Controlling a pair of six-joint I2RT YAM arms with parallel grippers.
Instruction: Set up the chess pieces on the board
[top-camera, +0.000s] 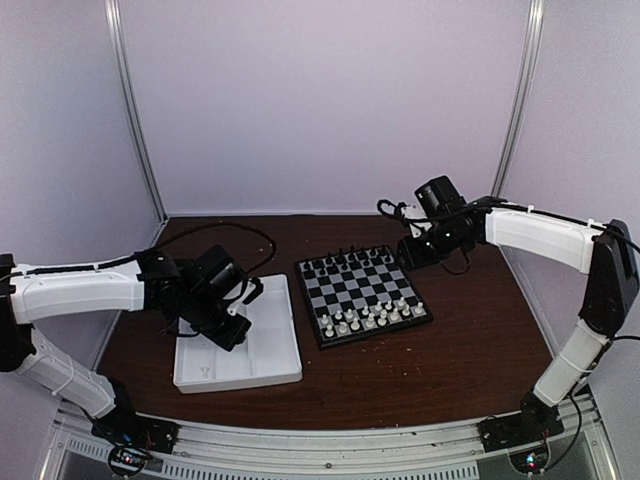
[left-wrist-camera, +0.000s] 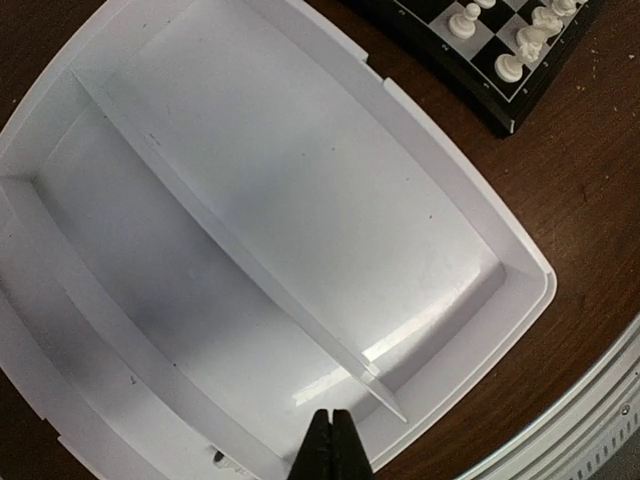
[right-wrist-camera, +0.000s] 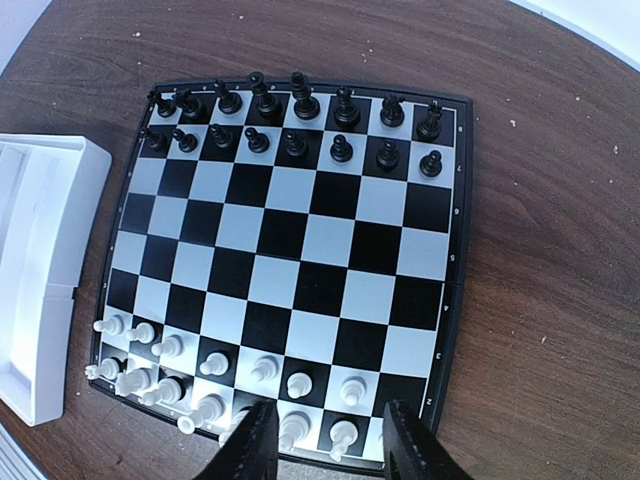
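The chessboard (top-camera: 350, 290) carries black pieces in two rows at the back and white pieces in two rows at the front, as the right wrist view also shows (right-wrist-camera: 280, 230). My left gripper is shut with nothing visible between its fingers, above the white tray (top-camera: 270, 360), whose large compartments look empty in the left wrist view (left-wrist-camera: 330, 180); a white chess piece with a dark base lies near its lower edge, partly hidden. My right gripper is open over the board's white end, with nothing seen held.
Brown table (top-camera: 460, 360) is clear to the right of and in front of the board. Side walls and the metal front rail (top-camera: 330, 440) bound the space.
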